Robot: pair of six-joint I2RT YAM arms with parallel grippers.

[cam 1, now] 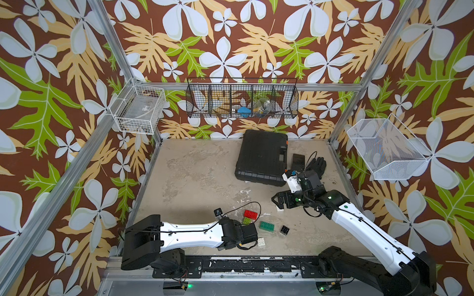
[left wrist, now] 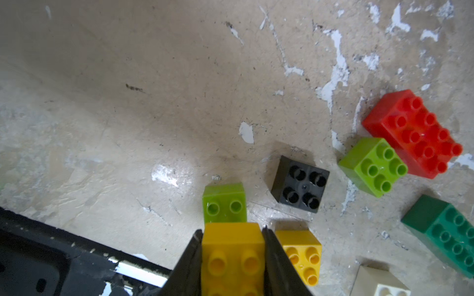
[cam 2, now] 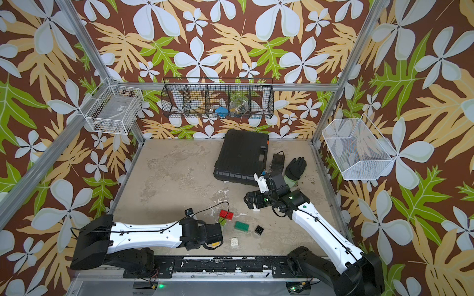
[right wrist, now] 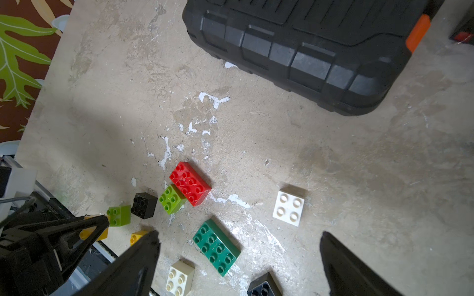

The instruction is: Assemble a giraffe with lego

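Note:
In the left wrist view, a yellow brick (left wrist: 232, 244) sits between the fingers of my left gripper. Both fingers lie close along its sides; whether they press on it cannot be told. Just beyond it is a lime green brick (left wrist: 224, 202). A black brick (left wrist: 299, 183), a second yellow brick (left wrist: 298, 241), another lime brick (left wrist: 372, 165) and a red brick (left wrist: 409, 133) lie to the right. The right wrist view has a dark green brick (right wrist: 215, 246) and white bricks (right wrist: 288, 207). Above the table, my right gripper stands open and empty.
A black case (cam 1: 261, 157) fills the back middle, with a dark glove (cam 1: 316, 166) on its right. Another black brick (right wrist: 264, 286) lies near the dark green one. Bare tabletop (cam 1: 192, 182) stretches across the back left.

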